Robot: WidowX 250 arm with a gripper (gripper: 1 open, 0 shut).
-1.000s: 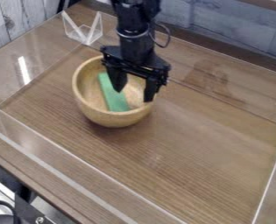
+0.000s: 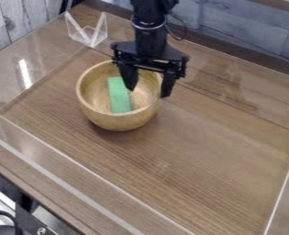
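A round wooden bowl (image 2: 110, 118) stands left of centre on the wooden table, holding a green block (image 2: 118, 96) that lies along its middle, running front to back. My black gripper (image 2: 147, 78) hangs over the back right of the bowl, its fingers spread open, one above the bowl and the other at or just past its right rim. Nothing shows between the fingers.
The table (image 2: 190, 179) is bare to the right and front. A white wire or plastic object (image 2: 88, 29) stands at the back left. A black cable lies at the lower left edge.
My gripper has moved back and up, away from the front of the bowl. The green block still lies in the bowl.
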